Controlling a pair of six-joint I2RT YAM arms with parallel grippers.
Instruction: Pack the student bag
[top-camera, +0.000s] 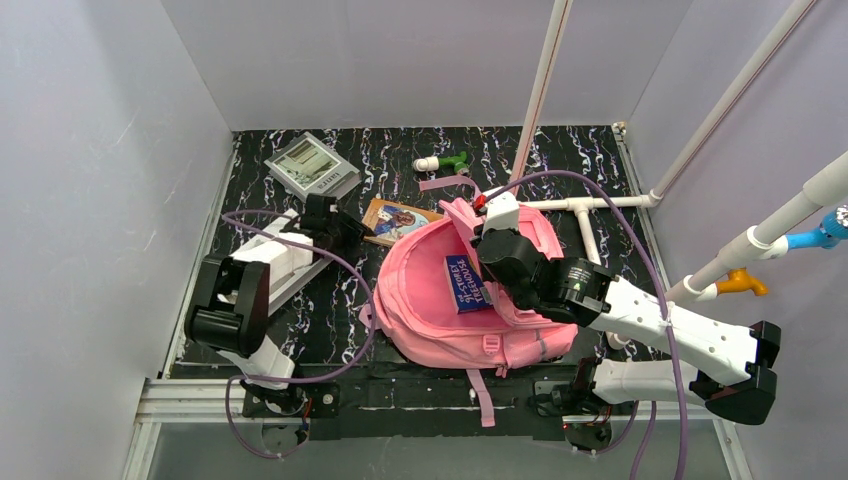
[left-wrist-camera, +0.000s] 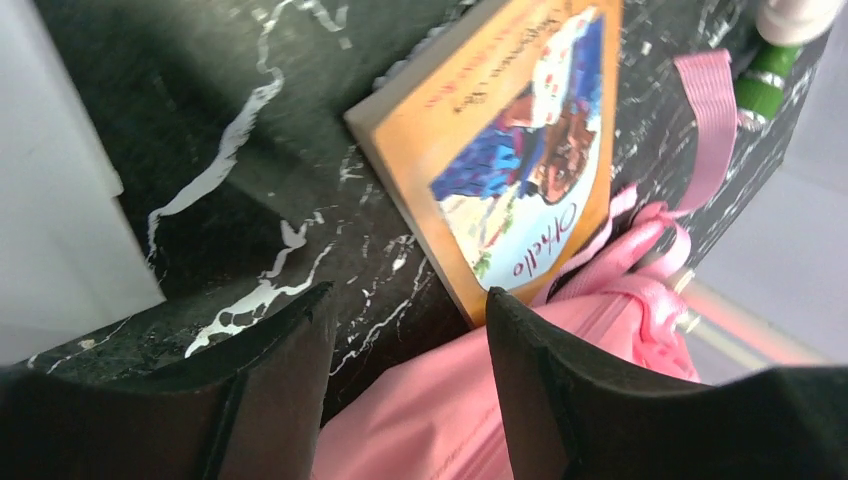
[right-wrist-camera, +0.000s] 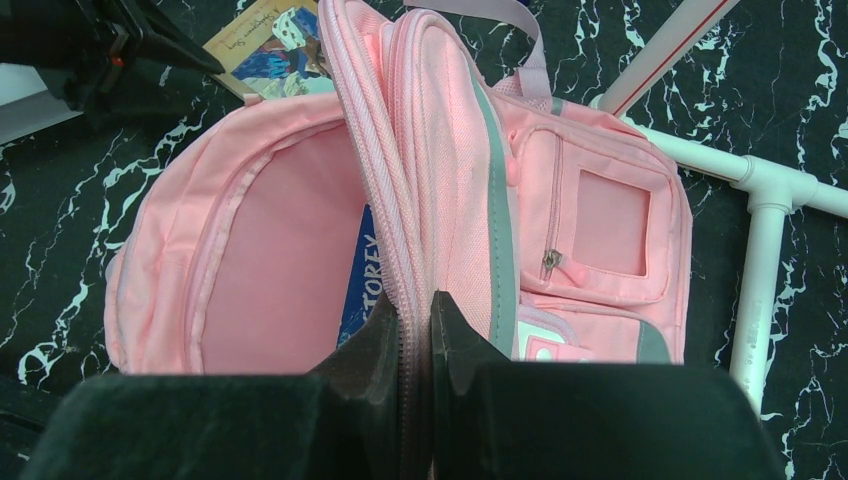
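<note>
In the top view, the pink backpack (top-camera: 425, 280) lies unzipped with a blue book (top-camera: 465, 284) inside. My right gripper is shut on the zippered edge of the bag's raised flap (right-wrist-camera: 385, 130). An orange-bordered Othello book (left-wrist-camera: 520, 140) lies flat beside the bag, one corner close to the pink fabric. My left gripper is open above the floor near the book's left edge, nothing between its fingers. The left arm partly covers a white book (left-wrist-camera: 60, 200) on the left. A grey book (top-camera: 312, 163) lies at the back left.
A white pipe with a green valve (top-camera: 441, 163) sits at the back. White pipes (right-wrist-camera: 765, 290) run along the bag's right side, and another rises behind it. A pink strap (top-camera: 446, 183) lies behind the bag. Dark marbled floor is bare between the white book and the bag.
</note>
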